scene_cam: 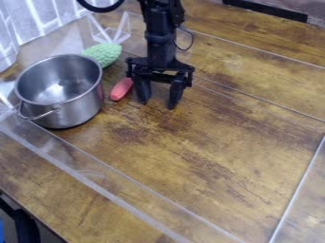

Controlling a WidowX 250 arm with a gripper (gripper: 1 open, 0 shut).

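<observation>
My gripper (162, 90) hangs low at the upper middle, over the wooden surface, its two dark fingers spread apart and pointing down. Just left of it lies an elongated pink-red object (121, 89). A large steel pot (57, 100) with side handles stands at the left. Behind the pot is a light green, knobbly object (102, 56). Only bare wood shows between the fingers.
The wooden tabletop (216, 161) is clear to the right and in the foreground. A clear plastic edge runs along the left side and behind the pot.
</observation>
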